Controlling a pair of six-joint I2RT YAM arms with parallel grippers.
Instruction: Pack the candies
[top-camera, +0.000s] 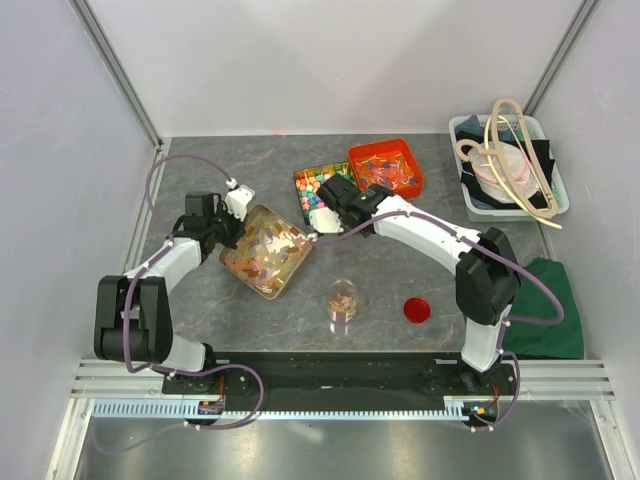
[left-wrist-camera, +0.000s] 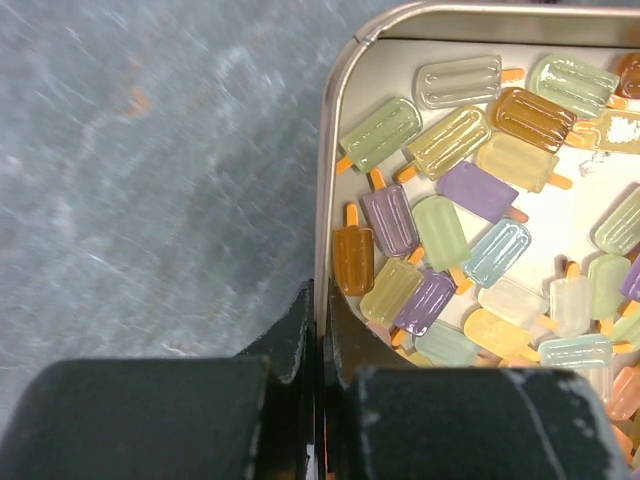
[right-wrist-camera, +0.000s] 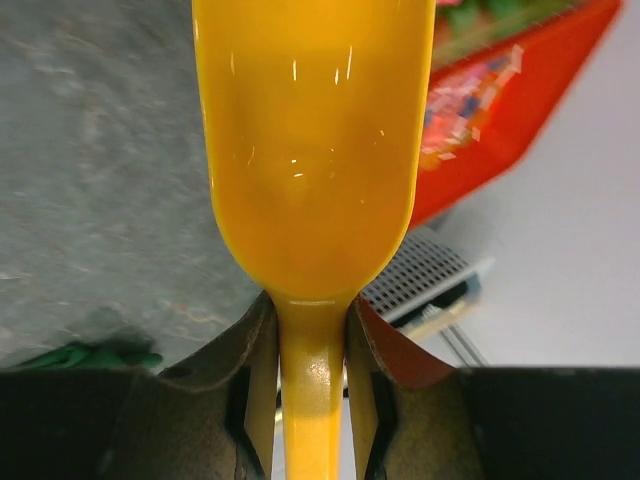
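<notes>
My left gripper is shut on the rim of a light tray (left-wrist-camera: 330, 180) that holds many popsicle-shaped candies (left-wrist-camera: 485, 190). In the top view this tray (top-camera: 283, 284) sits at an angle left of centre. My right gripper is shut on the handle of a yellow-orange scoop (right-wrist-camera: 315, 140), and no candy shows on the scoop face in view. From above, the right arm hides the scoop near the multicoloured candy tray (top-camera: 299, 194). A clear jar (top-camera: 342, 300) with orange-brown pieces inside stands in front, apart from both grippers.
Behind the right arm sits a red tray (top-camera: 412, 160) of candies. A round red lid (top-camera: 417, 310) lies right of the jar. At the right are a white basket (top-camera: 490, 214) with hangers and a green cloth (top-camera: 540, 310). Bare table (top-camera: 385, 265) lies between.
</notes>
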